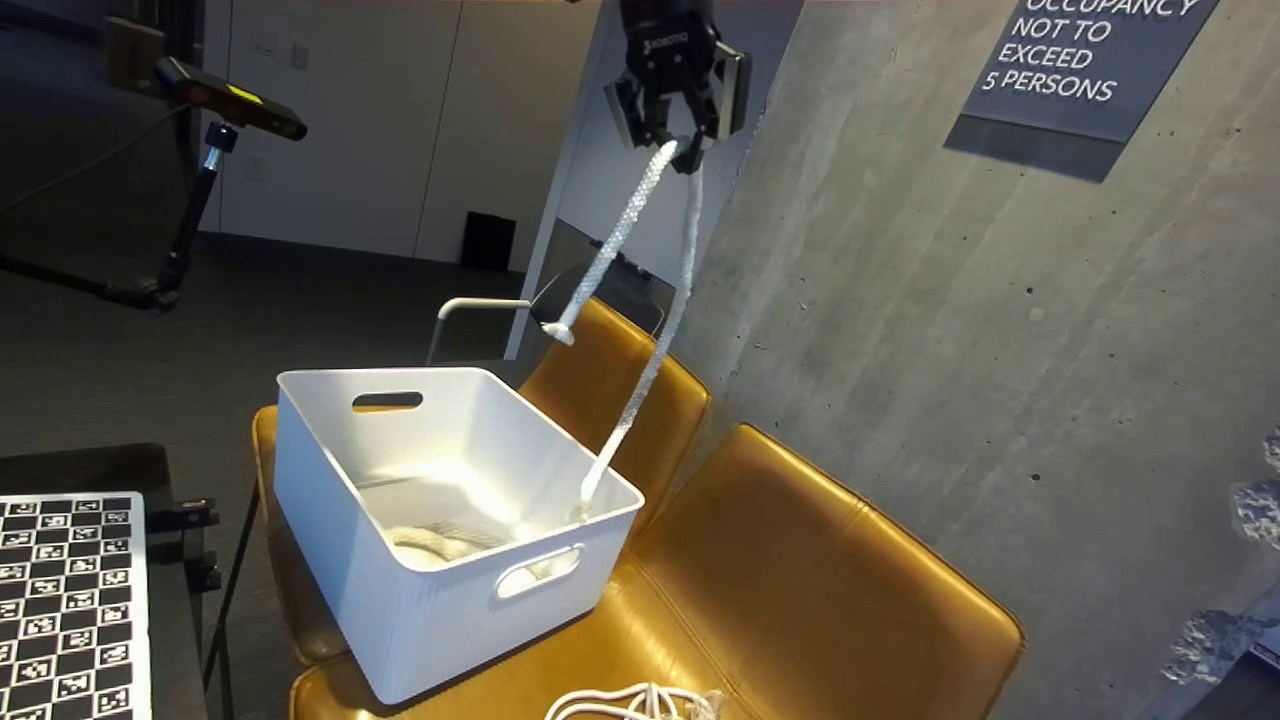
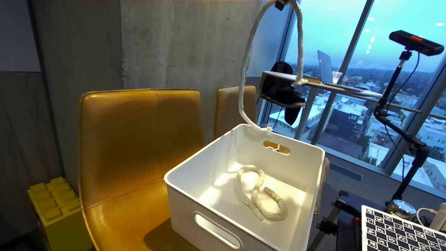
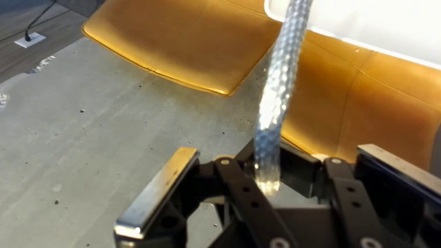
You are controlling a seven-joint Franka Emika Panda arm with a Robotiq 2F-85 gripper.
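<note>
From my gripper (image 1: 686, 154), shut high above the seats, a white braided rope (image 1: 672, 324) hangs doubled over with two loose ends. In exterior view 1 the shorter end dangles in the air and the longer one reaches down to the rim of the white bin (image 1: 360, 576). Exterior view 2 shows the held rope (image 2: 243, 75) as an arch, its long end near the bin's back rim. Up close in the wrist view, the rope (image 3: 277, 86) runs out from between the dark fingers. A second rope piece (image 2: 259, 196) lies curled on the bin's floor.
The bin stands on a tan leather chair (image 1: 828, 600) beside a concrete wall. White cord (image 1: 630, 702) lies on the seat near the front. A checkered board (image 1: 72, 600) and a camera on a stand (image 1: 234, 102) are at the left.
</note>
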